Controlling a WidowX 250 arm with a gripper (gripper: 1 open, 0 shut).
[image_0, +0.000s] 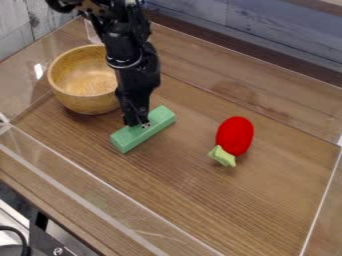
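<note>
My black gripper (139, 118) hangs over the middle of a mint-green block (144, 134) lying flat on the wooden table, its fingertips close above or at the block. The fingers look shut, with nothing visible between them; whether they touch the block I cannot tell. A wooden bowl (83, 82) sits just behind and left of the gripper, empty as far as shows.
A red oval object (235, 134) lies to the right, with a small pale-green piece (222, 157) at its lower end. The table's front is clear. A cable lies at the lower left, and raised walls edge the back.
</note>
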